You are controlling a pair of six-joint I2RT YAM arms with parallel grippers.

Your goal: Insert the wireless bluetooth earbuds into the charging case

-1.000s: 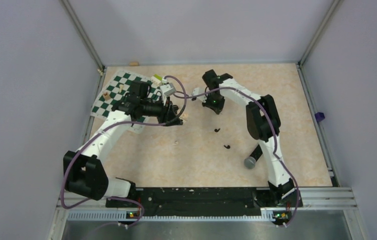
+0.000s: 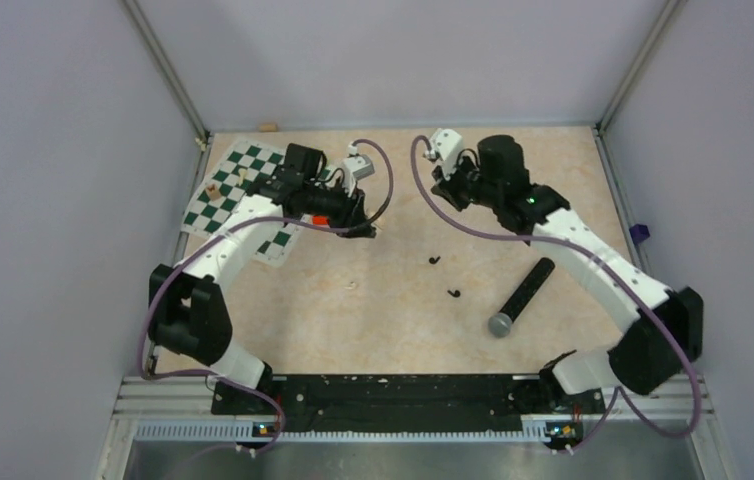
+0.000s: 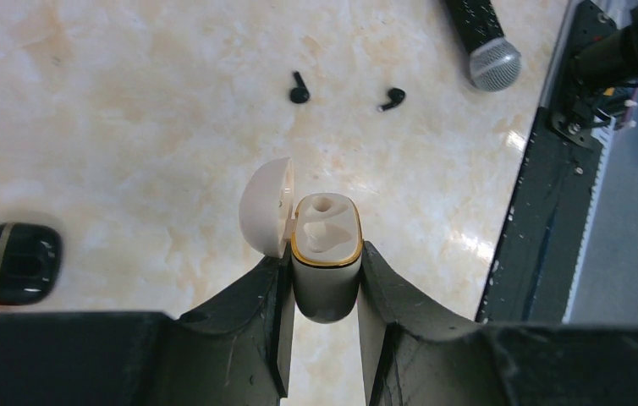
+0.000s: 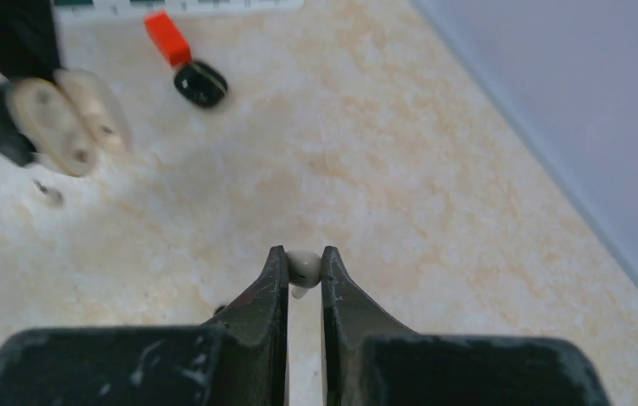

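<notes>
A white charging case (image 3: 327, 292) with a gold rim is pinched in my left gripper, its lid (image 3: 263, 207) swung open to the left and the hollows in its top facing the camera, looking empty. From the right wrist view, the same open case (image 4: 49, 127) appears blurred at the upper left. My right gripper is shut on a white earbud (image 4: 303, 269), its tip showing between the fingertips. Another white earbud (image 2: 351, 286) lies on the table. Seen from above, the two grippers are held apart over the table.
Two black earbuds (image 3: 299, 91) lie loose on the table, near a black microphone (image 2: 521, 297) at the right. A closed black case (image 4: 201, 83) sits beside a red block (image 4: 167, 38). The green-and-white checkered board (image 2: 278, 250) occupies the left. Bare table lies at the front middle.
My right arm has swung to the right and lifted, with its gripper farther from the left one. The left gripper has shifted a little to the right and back, still carrying the case.
</notes>
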